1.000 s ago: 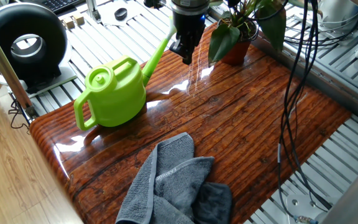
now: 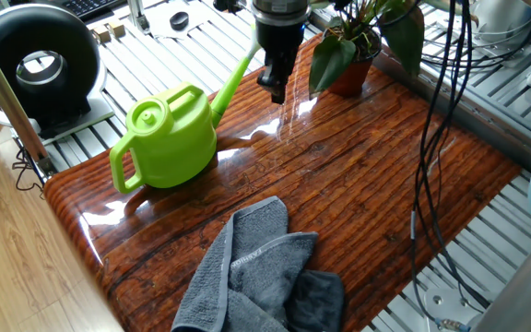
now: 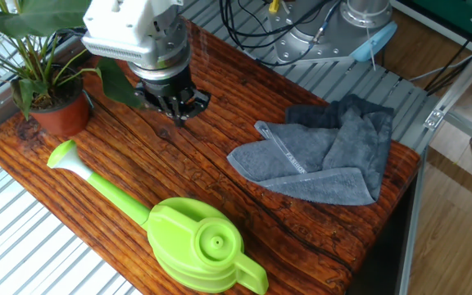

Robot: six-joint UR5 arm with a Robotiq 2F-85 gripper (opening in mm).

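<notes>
My gripper (image 2: 275,90) hangs, black and pointing down, above the wooden table near the plant. In the second exterior view the gripper (image 3: 177,117) is over bare wood, between the potted plant (image 3: 61,106) and the towel. Its fingers are dark and overlap, so their opening is unclear; no object shows at them. The bright green watering can (image 2: 169,138) stands upright, apart from the gripper, with its spout slanting up towards the plant. A grey towel (image 3: 314,156) lies crumpled on the table, away from the gripper. The plant's leaves hang close beside the gripper.
The wooden tabletop (image 2: 376,175) is clear and glossy across its middle and right. Black cables (image 2: 429,157) dangle over its right side. A black ring-shaped device (image 2: 35,69) stands off the table at the left. Slatted metal surrounds parts of the table.
In exterior view 1 my gripper's fingertips have shifted slightly down and right, with a small turn. The can, towel and plant pot stay where they were.
</notes>
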